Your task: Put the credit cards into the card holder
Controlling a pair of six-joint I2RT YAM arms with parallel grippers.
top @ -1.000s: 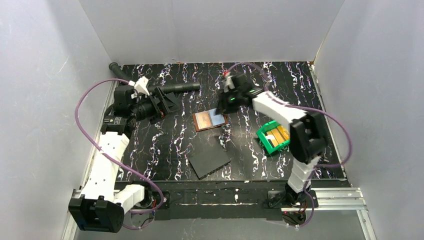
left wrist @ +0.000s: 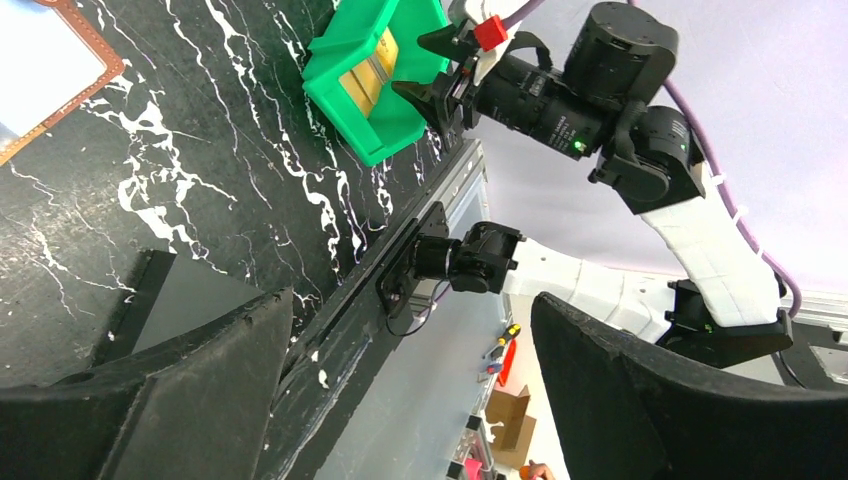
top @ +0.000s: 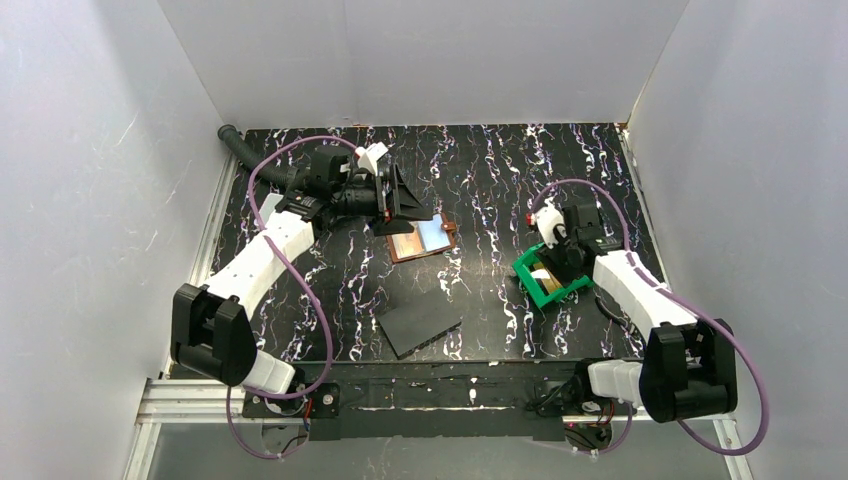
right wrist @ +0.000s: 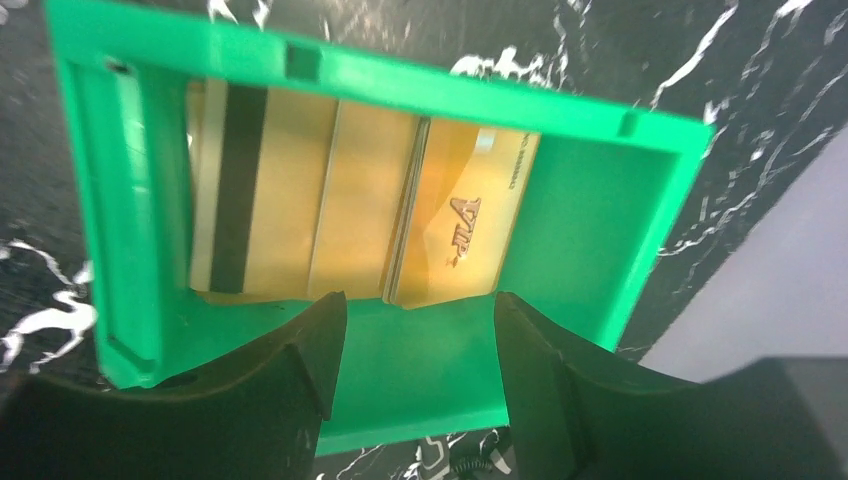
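An open brown card holder point(top: 420, 237) with light sleeves lies mid-table, partly under my left gripper point(top: 400, 210); in the left wrist view the holder point(left wrist: 40, 70) is at the upper left, and my left fingers stand apart with nothing visible between them. At the right, a green box point(top: 526, 272) holds gold cards point(right wrist: 460, 215), one printed "VIP", others standing on edge or overlapping. My right gripper is open over that box, fingertips at the lower part of the cards, nothing visibly held.
A dark flat plate point(top: 418, 325) lies near the front edge. A black tube point(top: 240, 145) is at the back left. The table between holder and box is clear; grey walls enclose the sides and back.
My right arm has moved from near the card holder rightward and down over the green box. My left arm has swung right, toward the card holder.
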